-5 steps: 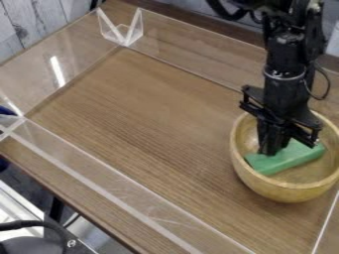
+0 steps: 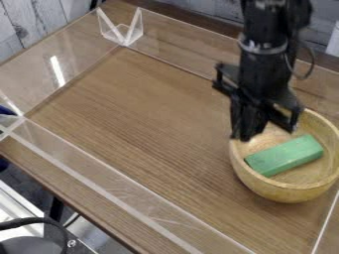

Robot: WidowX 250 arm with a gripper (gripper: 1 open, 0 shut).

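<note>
My gripper (image 2: 249, 127) hangs from the black arm above the left part of a tan bowl (image 2: 272, 187) at the right of the table. It is blurred, so its fingers are hard to make out. A green block (image 2: 283, 155) lies inside the bowl, toward its right, clear of the gripper in this view.
The wooden table (image 2: 126, 129) is clear across its middle and left. A small clear plastic piece (image 2: 121, 28) is at the back left. A black cable (image 2: 34, 223) lies at the bottom left corner.
The gripper has risen from down in the bowl and moved slightly left, now blurred. The green block is more exposed.
</note>
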